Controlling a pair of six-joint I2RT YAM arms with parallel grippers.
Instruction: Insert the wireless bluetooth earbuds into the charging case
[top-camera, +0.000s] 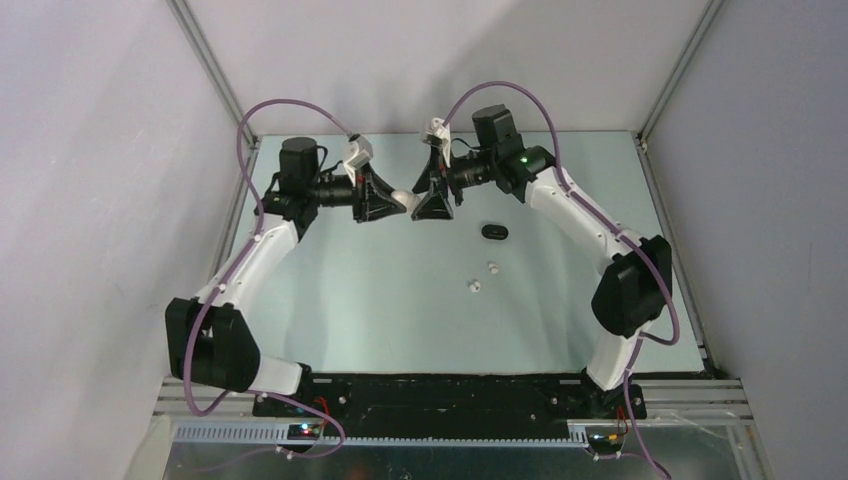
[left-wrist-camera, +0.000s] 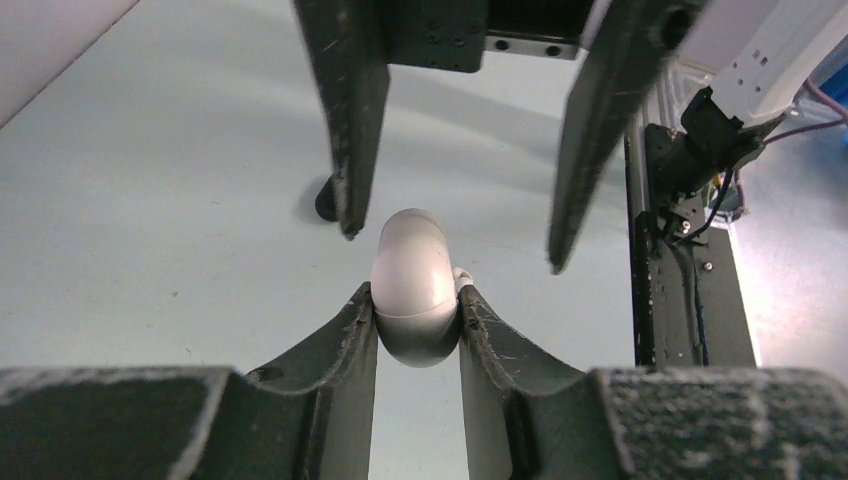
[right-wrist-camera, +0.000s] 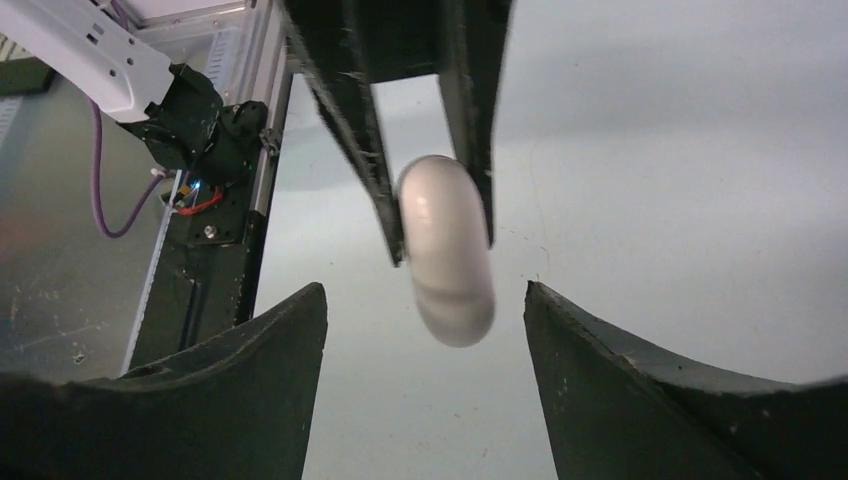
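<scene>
A white, rounded charging case (left-wrist-camera: 413, 265) is pinched between the fingertips of my left gripper (top-camera: 394, 200), held above the table; a seam crosses it in the left wrist view. My right gripper stands open, its fingers (right-wrist-camera: 285, 340) spread on either side of the case (right-wrist-camera: 447, 255) with a gap showing on both sides. In the top view, the right gripper (top-camera: 417, 203) faces the left one at the case. Two small white earbuds (top-camera: 474, 286) (top-camera: 493, 267) lie apart on the table.
A black oval object (top-camera: 494, 232) rests on the table (top-camera: 400, 310), below and right of the right gripper. The front and left of the tabletop are clear. Both grippers are close together near the back.
</scene>
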